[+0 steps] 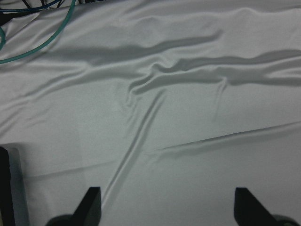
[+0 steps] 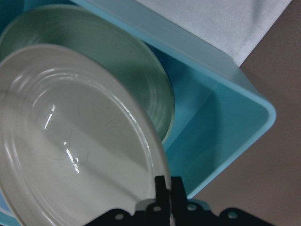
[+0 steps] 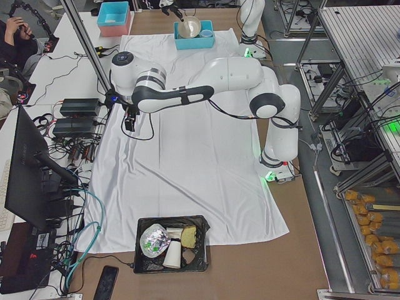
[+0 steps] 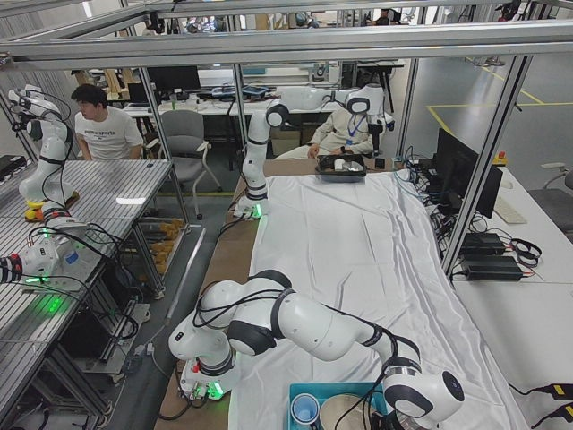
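Note:
A white plate (image 2: 75, 122) is held by its rim in my right gripper, shut on it above a blue bin (image 2: 211, 136) with a pale green plate (image 2: 141, 75) inside. In the camera left view the plate (image 3: 189, 27) is at the top, over the blue bin (image 3: 194, 44); a blue cup (image 4: 304, 408) shows in the bin in the camera right view. My left gripper stands open over the white cloth, nothing between its fingers.
A black tray (image 3: 204, 259) with foil, a white cup and a sponge sits at the cloth's near end. Monitor (image 3: 22, 175), cables and boxes line the left side. The middle of the cloth (image 3: 181, 162) is clear.

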